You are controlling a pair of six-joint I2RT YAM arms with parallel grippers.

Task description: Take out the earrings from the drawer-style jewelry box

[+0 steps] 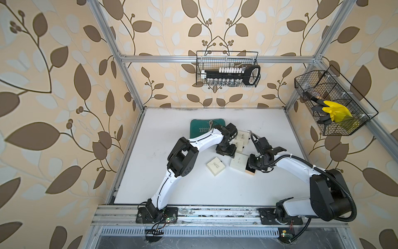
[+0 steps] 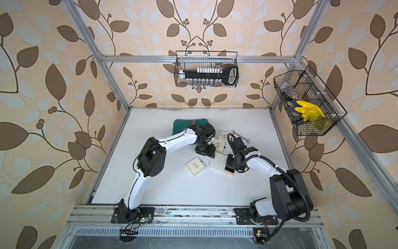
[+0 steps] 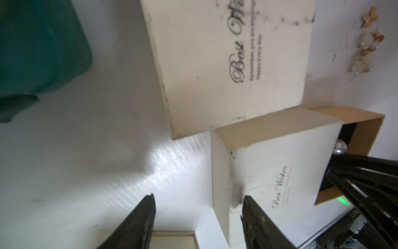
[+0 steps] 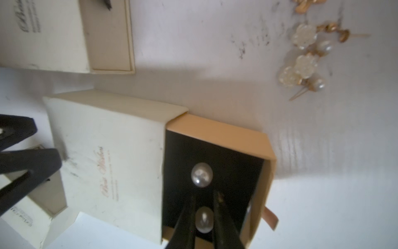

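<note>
The jewelry box has its drawer pulled out toward the right, showing a black insert with two pearl earrings: an upper pearl and a lower pearl. My right gripper is down over the drawer, part open, its fingertips either side of the lower pearl; whether they grip it I cannot tell. My left gripper is open above the table at the left side of that box, nothing between its fingers. Loose flower and pearl earrings lie on the table behind the box.
Other white boxes lie at the left and behind the open one. A teal case is at the back, a wrench at back right. The table front is clear. Wire baskets hang on the walls.
</note>
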